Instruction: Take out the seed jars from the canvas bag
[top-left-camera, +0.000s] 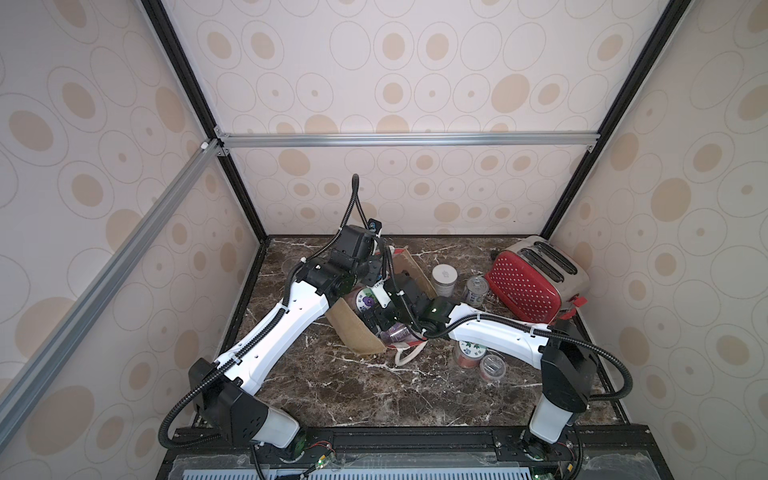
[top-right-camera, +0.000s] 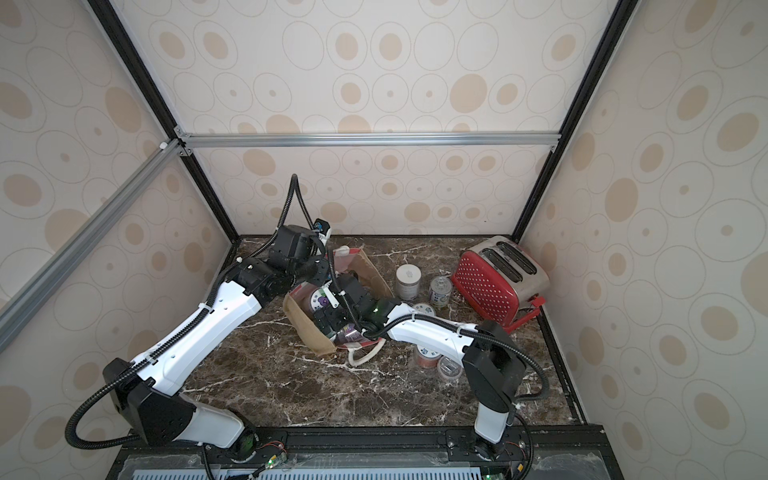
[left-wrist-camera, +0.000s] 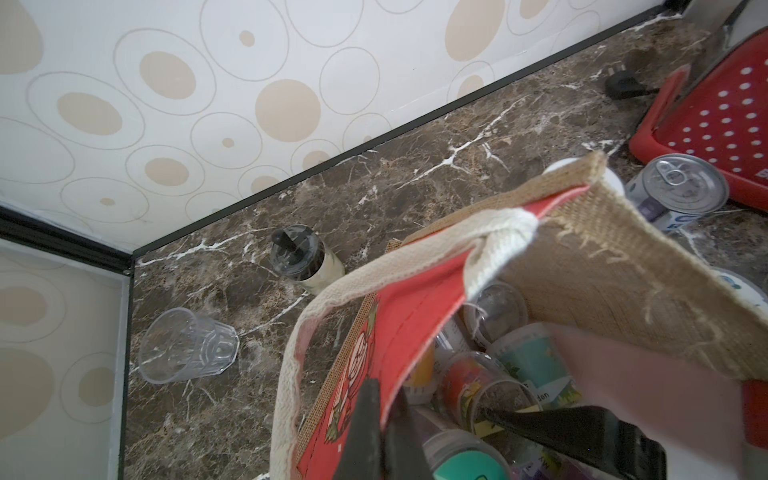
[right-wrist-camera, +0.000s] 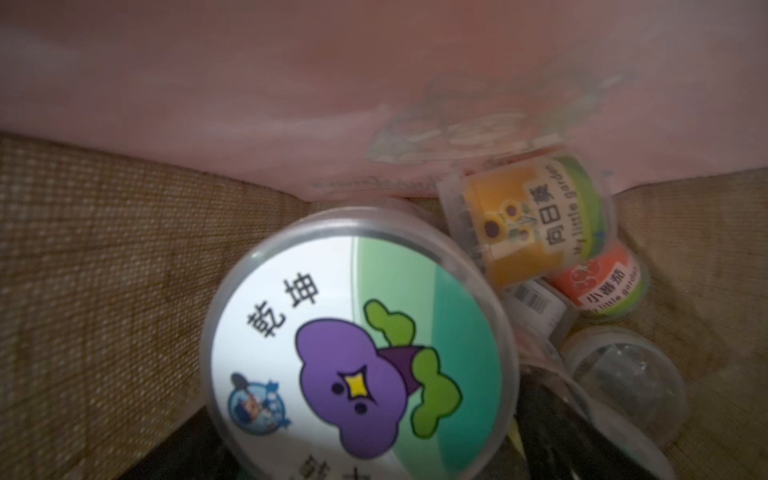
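Observation:
The burlap canvas bag stands mid-table with several seed jars inside. My left gripper is shut at the red-lined rim by the white handle. My right gripper is open inside the bag, its fingers either side of a purple-flower jar. An orange sunflower jar, a red tomato jar and clear-lidded jars lie behind it.
A red toaster stands at the right, with cans and jars beside the bag. A clear cup and a bottle stand beyond the bag.

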